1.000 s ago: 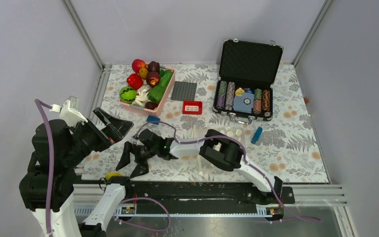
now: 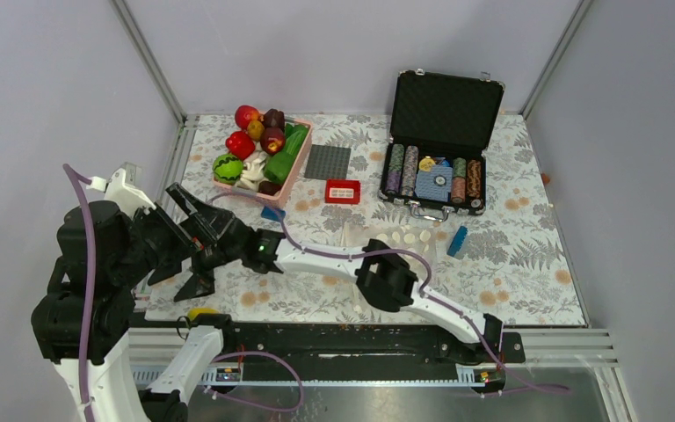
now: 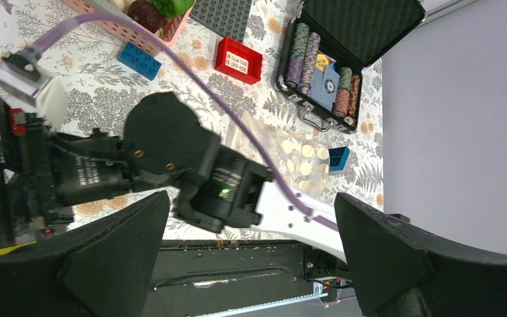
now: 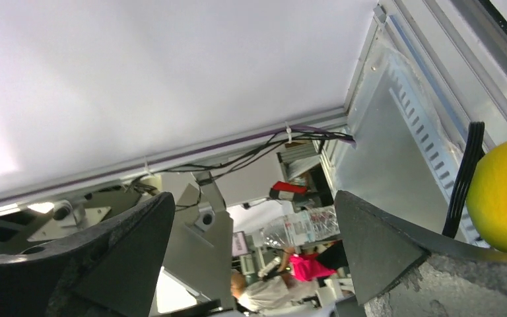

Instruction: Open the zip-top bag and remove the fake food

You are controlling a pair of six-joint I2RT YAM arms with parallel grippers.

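A clear plastic bag (image 3: 304, 162) with pale round pieces in or under it lies on the table, partly hidden by my right arm in the top view. Near the table's front left corner sits a yellow rounded object (image 2: 200, 312); to the right wrist camera it appears as a smooth yellow piece (image 4: 505, 198) behind one finger, outside the fingers. My right gripper (image 2: 180, 280) reaches over the left side of the table, open and empty. Above the left edge my left gripper (image 2: 202, 204) stands open too, nothing between its fingers.
A pink basket (image 2: 297, 171) of fake fruit and vegetables stands at the back left. Beside it are a grey studded plate (image 2: 328, 162) and a red box (image 2: 343, 192). An open black case (image 2: 446, 110) with chips is back right. Both arms crowd the left side.
My right gripper has moved left and slightly up in the top view, now crossing close to the left gripper. The left arm has barely moved.
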